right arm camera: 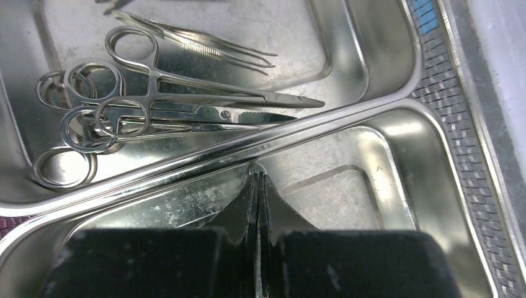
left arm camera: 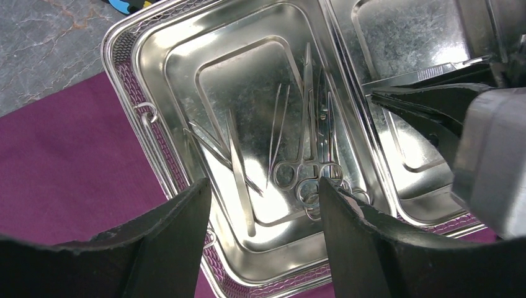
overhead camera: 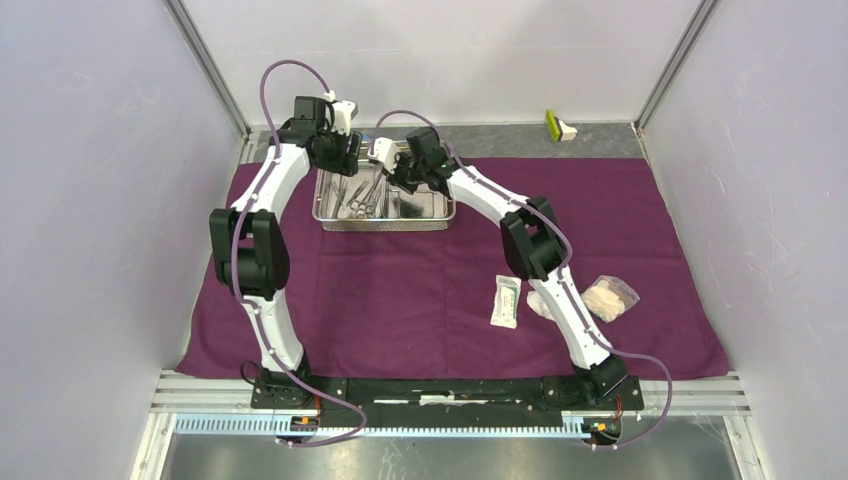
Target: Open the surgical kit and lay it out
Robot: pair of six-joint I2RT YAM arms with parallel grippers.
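A wire basket (overhead camera: 385,225) at the back holds two steel trays. The left tray (left arm camera: 226,74) carries scissors (right arm camera: 291,100), clamps and several tweezers (left arm camera: 242,186). My left gripper (overhead camera: 350,155) hangs over that tray, open, its fingers empty in the left wrist view. My right gripper is shut, its tips low over the other tray (right arm camera: 397,186) beside the divide between the two, at a small round steel end of something mostly hidden by the fingers; I cannot tell whether it touches it.
On the purple cloth (overhead camera: 380,300) at front right lie a white packet (overhead camera: 506,300) and a bag (overhead camera: 608,298) of pale material. A green-and-white item (overhead camera: 560,127) lies on the back strip. The front middle is clear.
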